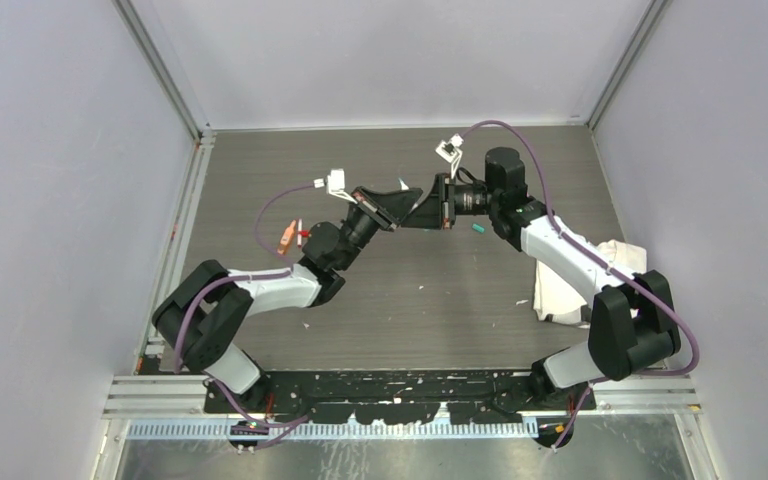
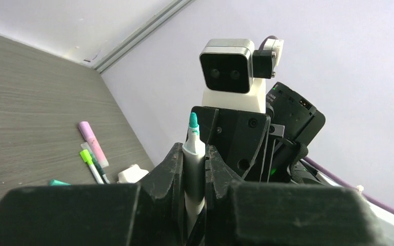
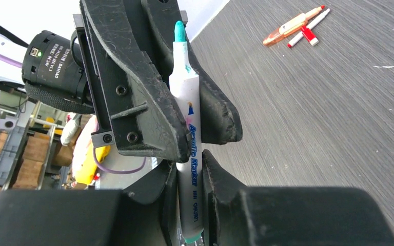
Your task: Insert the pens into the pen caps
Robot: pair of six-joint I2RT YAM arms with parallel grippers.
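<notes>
A white marker with a bare teal tip point(image 3: 180, 32) and "Acrylic Marker" lettering stands lengthwise between both hands. In the right wrist view my right gripper is shut on its lower body, whose teal end shows at the bottom. My left gripper is shut on the same marker nearer the tip, which points up in the left wrist view. From above, the two grippers meet and overlap near the table's centre, hiding most of the marker. A loose teal cap point(image 1: 478, 228) lies on the table right of them.
An orange highlighter point(image 3: 292, 26), a white pen point(image 3: 320, 18) and a red cap point(image 3: 309, 36) lie on the left side. A pink marker point(image 2: 93, 142) and a yellow-green-ended pen point(image 2: 91, 165) lie on the right. A white cloth point(image 1: 560, 297) rests at the right edge. The front table is clear.
</notes>
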